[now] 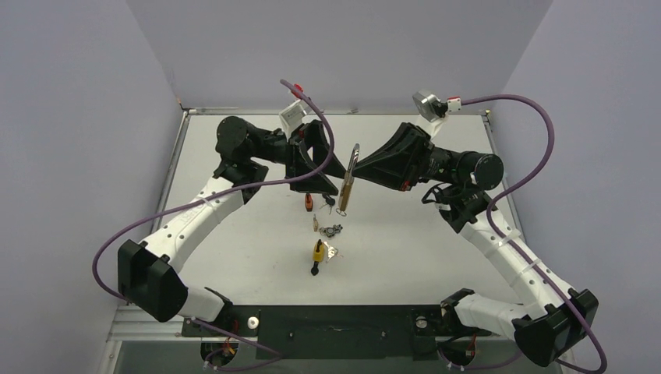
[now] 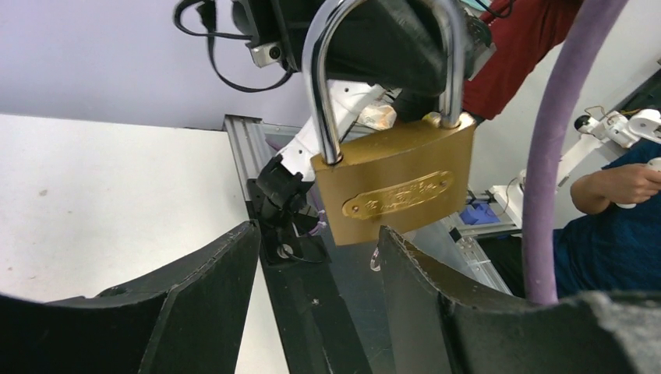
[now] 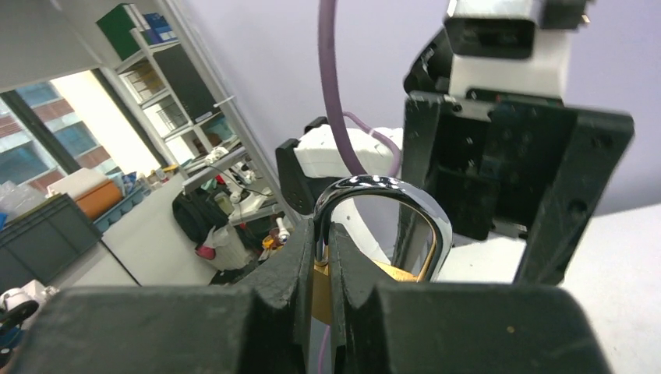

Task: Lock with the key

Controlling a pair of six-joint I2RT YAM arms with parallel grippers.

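A brass padlock [image 1: 345,194] with a steel shackle [image 3: 396,185] hangs above the table between the two arms. My right gripper is shut on one side of the shackle. In the left wrist view the padlock body [image 2: 399,187] is tilted, and both shackle legs meet its top. Below the body shows a thin ring [image 2: 376,259]; whether a key sits in the keyhole is hidden. My left gripper stands open, its fingertips apart near the lower part of the body, with no grip on it.
Small items lie on the white table below: an orange-and-black piece [image 1: 309,202], dark-headed keys [image 1: 328,200], a small brass piece [image 1: 316,224], a grey metal cluster [image 1: 331,231], a yellow-and-black tool [image 1: 318,253] and loose keys [image 1: 333,252]. Both table sides are clear.
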